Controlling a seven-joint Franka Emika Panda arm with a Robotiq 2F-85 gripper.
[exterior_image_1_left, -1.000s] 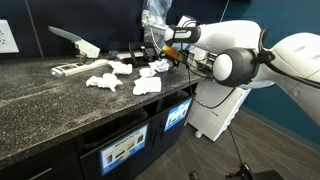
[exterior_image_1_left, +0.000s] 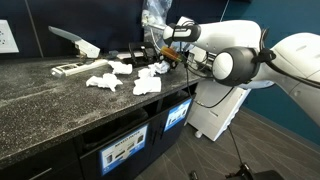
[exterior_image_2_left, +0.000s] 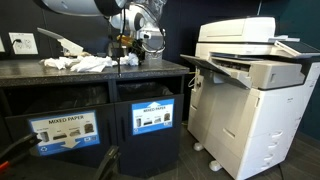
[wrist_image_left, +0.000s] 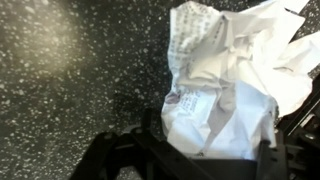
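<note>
White crumpled paper (wrist_image_left: 215, 95) with faint print lies over the dark speckled counter in the wrist view and reaches down between my fingers. My gripper has its dark fingers apart, one on either side of the paper's lower end. Whether they press on it cannot be made out. In exterior view 1 the gripper (exterior_image_1_left: 170, 62) is low at the counter's far right end, beside a paper clump (exterior_image_1_left: 158, 68). More crumpled papers (exterior_image_1_left: 104, 81) and a white piece (exterior_image_1_left: 147, 85) are spread along the counter (exterior_image_1_left: 60, 110).
Below the counter are bins with blue-and-white labels, one a "mixed paper" label (exterior_image_2_left: 66, 133). A large white printer (exterior_image_2_left: 235, 100) stands right of the cabinet. A pale flat tool (exterior_image_1_left: 75, 69) lies toward the wall. The counter's left front is bare.
The gripper seems slightly lower at the counter's far end than a second ago. The loose papers in exterior view 1 look unmoved.
</note>
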